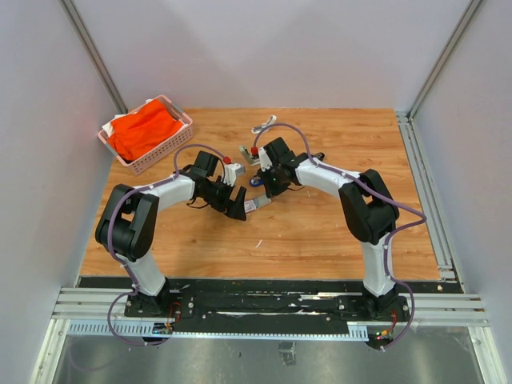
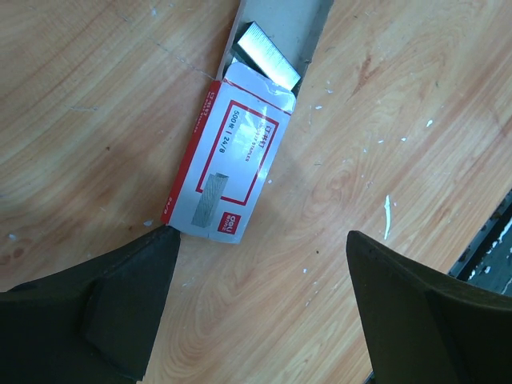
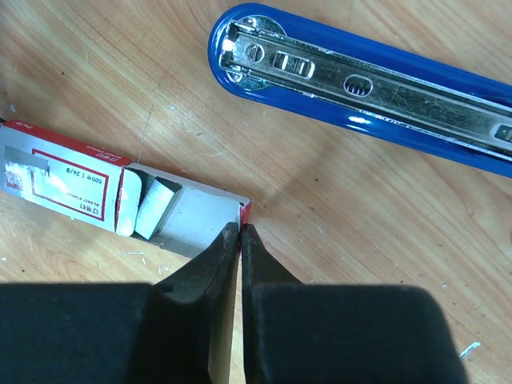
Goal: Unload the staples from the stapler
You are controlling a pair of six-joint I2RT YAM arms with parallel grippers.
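On the wood lies a staple box (image 2: 240, 144), its sleeve partly slid off the grey tray (image 3: 196, 216), where a strip of staples (image 2: 266, 54) shows. My left gripper stands open just beyond the sleeve's end, nothing between its fingers. My right gripper is shut at the tray's far end, its tips at the end wall; whether it pinches that wall is unclear. The blue stapler (image 3: 360, 88) lies above the box in the right wrist view, its metal channel facing up.
A pink basket (image 1: 156, 160) with orange cloth is at the back left. Small objects (image 1: 263, 125) lie behind the grippers. The front of the table (image 1: 312, 244) is mostly clear apart from small scraps.
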